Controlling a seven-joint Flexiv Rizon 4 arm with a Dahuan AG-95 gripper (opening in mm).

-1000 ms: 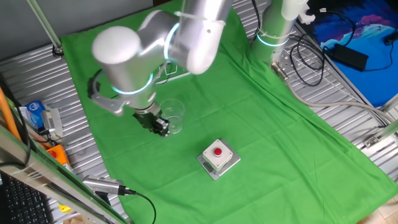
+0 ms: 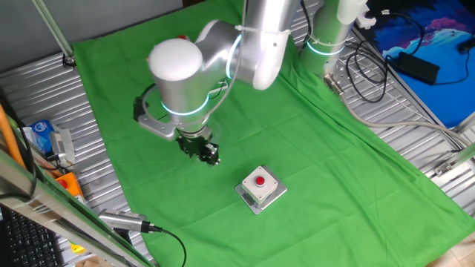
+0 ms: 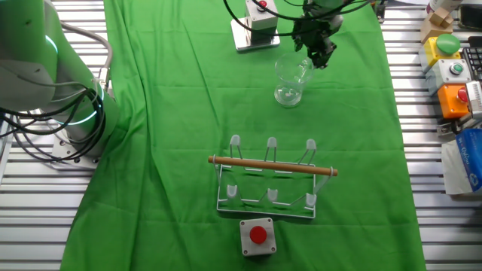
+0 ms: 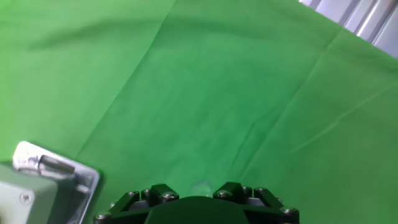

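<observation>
A clear glass (image 3: 289,78) stands on the green cloth in exterior view 2, its rounded bowl above a round base. Close by, toward the back right of it, is my black gripper (image 3: 311,50), with cables crossing in front. Whether the two touch cannot be made out. The wrist view shows my gripper open at the bottom edge, its fingers (image 4: 166,194) spread apart. A faint clear patch shows between them, too dim to name. In exterior view 1 my gripper (image 2: 208,154) hangs over the cloth, and the arm covers most of the glass.
A white wire rack with a wooden bar (image 3: 273,165) stands in front of the glass, near a red button box (image 3: 258,236). Another red button box (image 2: 259,184) sits on a metal plate close to my gripper. Open cloth lies left of the rack.
In exterior view 1 the arm and gripper have moved right and slightly down, toward the button box. The glass, visible beside the gripper before, is now mostly covered.
</observation>
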